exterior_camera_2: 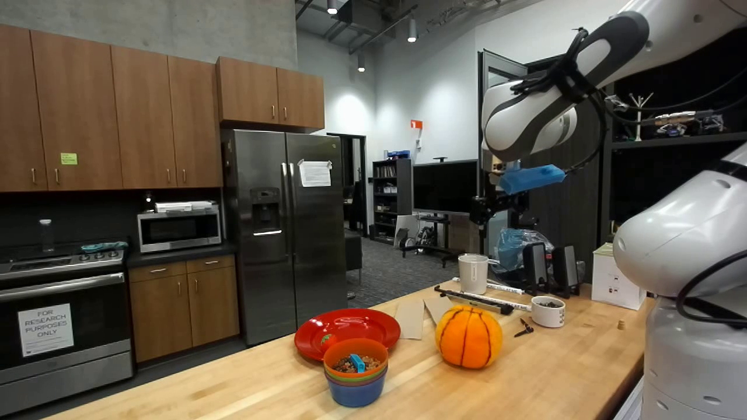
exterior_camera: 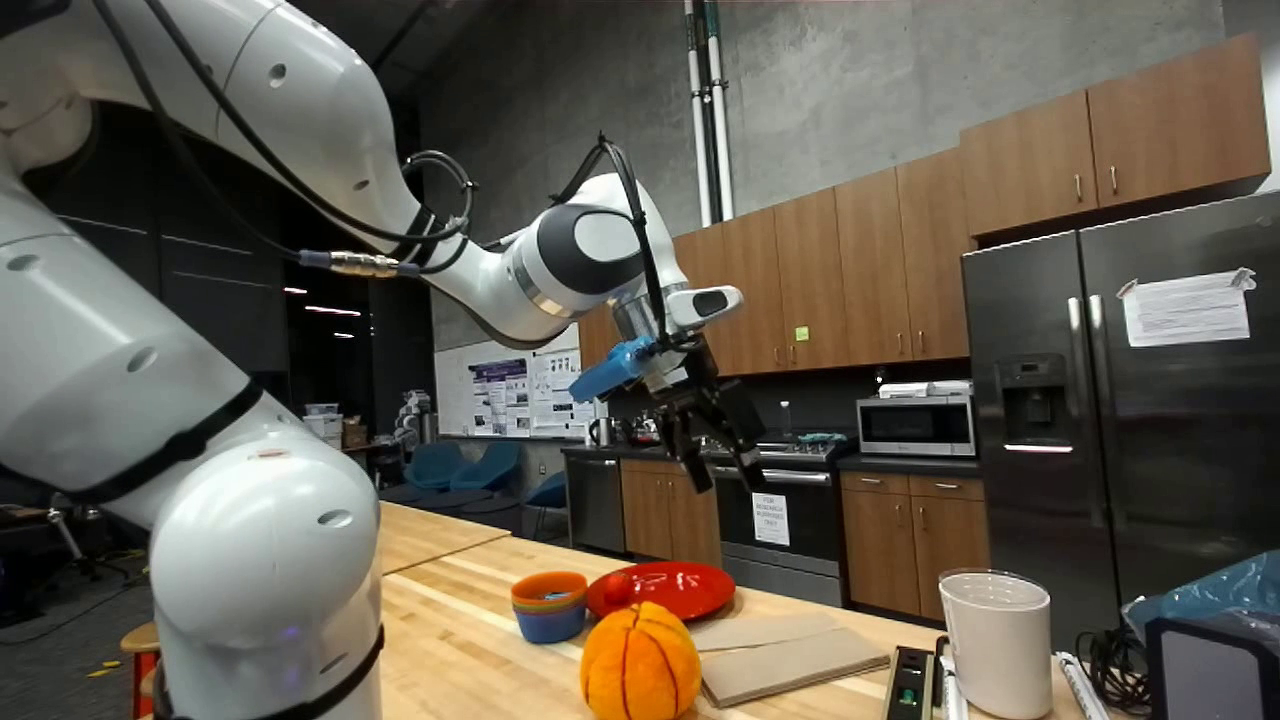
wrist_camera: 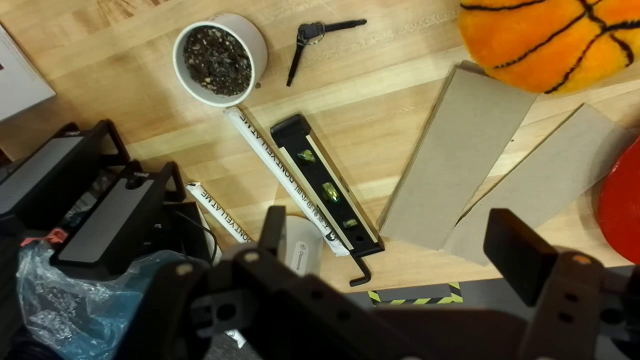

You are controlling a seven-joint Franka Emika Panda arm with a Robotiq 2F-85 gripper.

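My gripper is open, its two dark fingers wide apart with nothing between them. It hangs well above the wooden table in both exterior views. Under it in the wrist view lie a black spirit level [wrist_camera: 328,187] and two flat cardboard pieces [wrist_camera: 459,159]. A white mug [wrist_camera: 303,245] stands partly hidden behind the left finger. The orange plush pumpkin [exterior_camera_2: 469,336] sits beside the cardboard. A red plate [exterior_camera_2: 308,336] holds a small red object [exterior_camera_2: 328,342]. Stacked bowls [exterior_camera_2: 355,392] stand by the plate, with small brown bits and a blue piece in the top one.
A white cup of dark bits [wrist_camera: 255,54] and a black folding tool [wrist_camera: 310,33] lie near the level. Black speakers [wrist_camera: 108,222] and a blue plastic bag [wrist_camera: 78,300] crowd one end. White printed tubes [wrist_camera: 282,171] flank the mug. The table's front left is clear in exterior view 2.
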